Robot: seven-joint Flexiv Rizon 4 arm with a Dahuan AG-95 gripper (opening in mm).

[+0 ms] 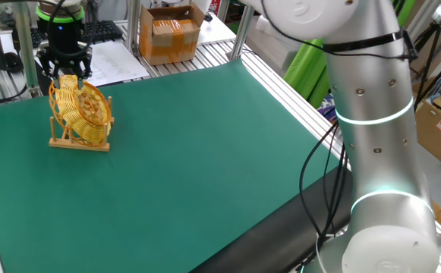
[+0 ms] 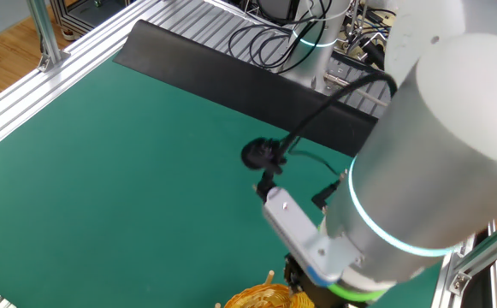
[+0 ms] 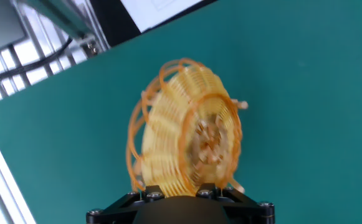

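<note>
A round woven yellow basket (image 1: 83, 110) stands on edge in a small wooden rack (image 1: 80, 145) at the far left of the green table. Over the basket's upper edge is my gripper (image 1: 69, 80), pointing down, its fingers apart on either side of the rim. The wrist view shows the basket (image 3: 187, 134) just beyond the gripper, with its base ring facing right and looped rim to the left; the fingers are spread there too. Only the top of the basket (image 2: 269, 298) shows at the bottom of exterior view 2, where the arm hides the fingertips.
Behind the table's far edge lie white papers (image 1: 115, 62), a keyboard (image 1: 102, 32) and an open cardboard box (image 1: 169, 35). A black rolled edge (image 2: 239, 85) runs along the robot's side. Most of the green surface (image 1: 197, 159) is bare.
</note>
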